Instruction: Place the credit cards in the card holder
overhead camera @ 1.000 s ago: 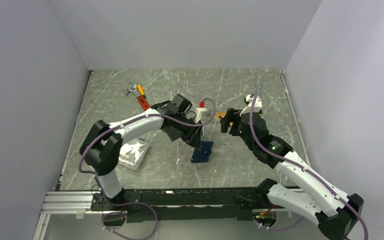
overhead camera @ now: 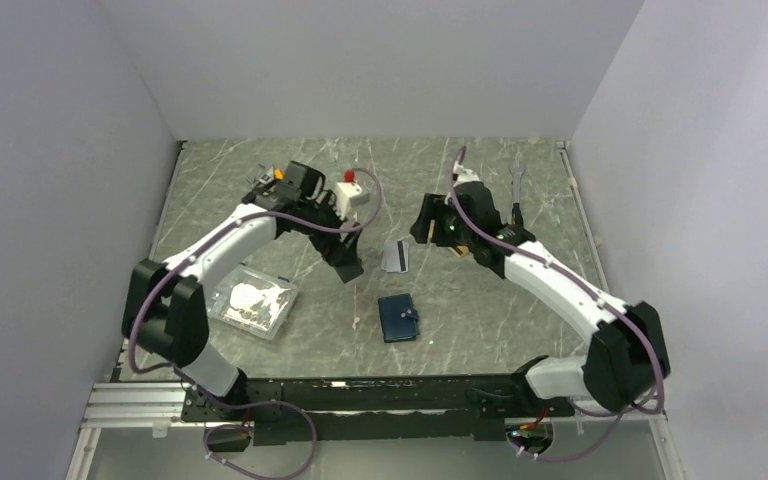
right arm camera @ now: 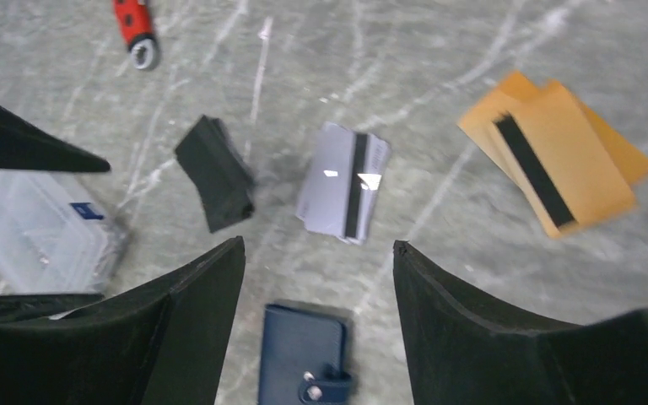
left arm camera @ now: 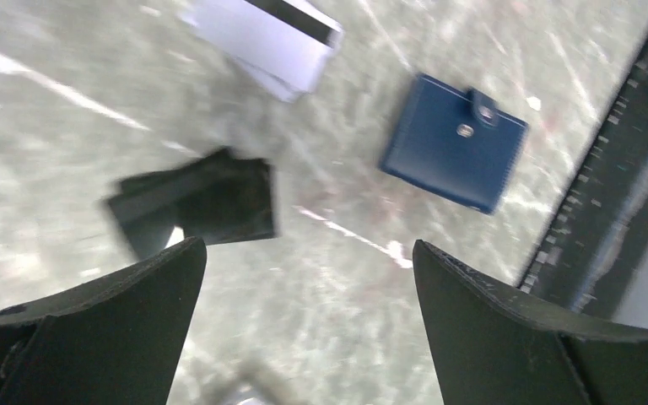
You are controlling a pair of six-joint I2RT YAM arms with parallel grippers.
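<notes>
The dark blue card holder [overhead camera: 398,318] lies closed on the table, its snap strap on the right side in the top view. White cards [right arm camera: 339,184] with a black stripe lie overlapped above it. Dark cards [left arm camera: 207,202] are spread below my left gripper, which is open and empty. Orange cards [right arm camera: 567,154] lie at the right in the right wrist view, partly hidden by the right arm from above. My right gripper hangs above the table near the white cards, its fingers apart with nothing between them.
A clear plastic box [overhead camera: 253,301] stands at the left front. Tools, among them a red-handled one [right arm camera: 137,34], lie at the back left, and a wrench [overhead camera: 518,185] at the back right. Table space right of the card holder is clear.
My left gripper has left the card holder and moved back and left, over the dark cards. The holder now lies flat and apart. My right gripper has shifted left toward the white cards.
</notes>
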